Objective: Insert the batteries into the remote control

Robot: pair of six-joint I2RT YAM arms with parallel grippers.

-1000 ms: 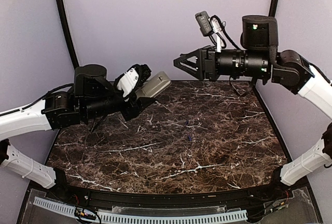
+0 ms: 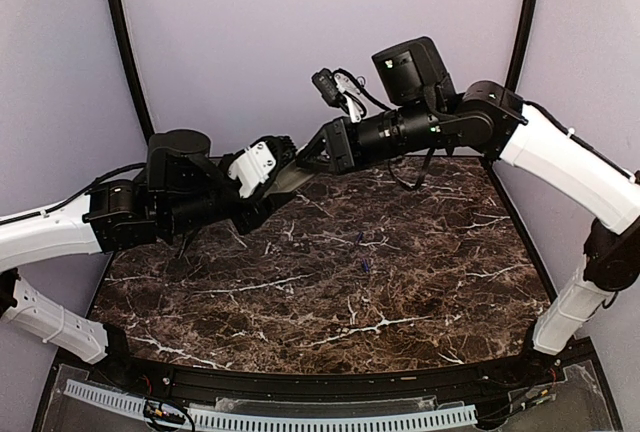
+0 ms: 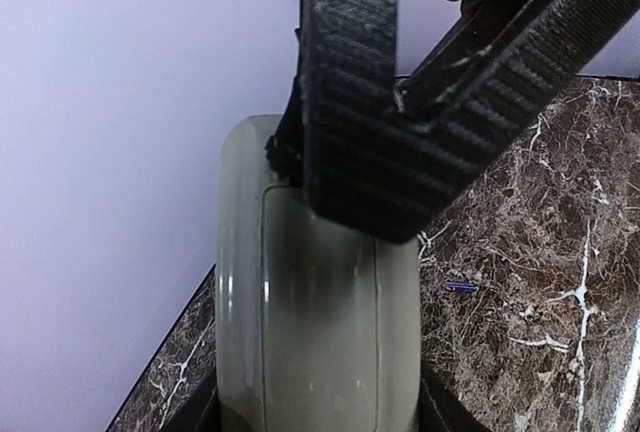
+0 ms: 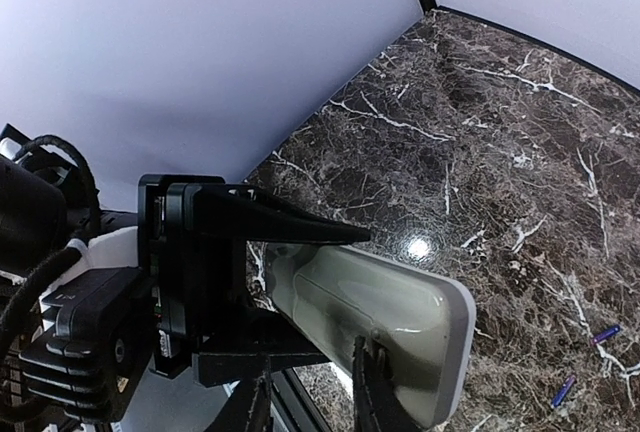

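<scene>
The grey remote control [image 2: 287,180] is held up above the table, its panelled side showing in the left wrist view [image 3: 320,322]. My left gripper [image 2: 268,188] is shut on it, fingers along both its edges. At the remote's far end is my right gripper [image 2: 312,157], part open. In the right wrist view its fingertips [image 4: 372,382] reach the remote's near edge, by a small latch-like notch; contact cannot be told. Two small blue-purple batteries lie on the table: one nearer [image 4: 563,390], one farther [image 4: 605,333]. The inside of the remote is hidden.
The dark marbled table [image 2: 250,302] is otherwise clear. Pale walls [image 2: 330,32] with black corner strips enclose it at the back and sides. Both arms meet closely over its rear part.
My right gripper has come in from the right, and slightly down, to the end of the remote, its fingers closing partly. The left arm and remote have barely moved; the batteries stay put.
</scene>
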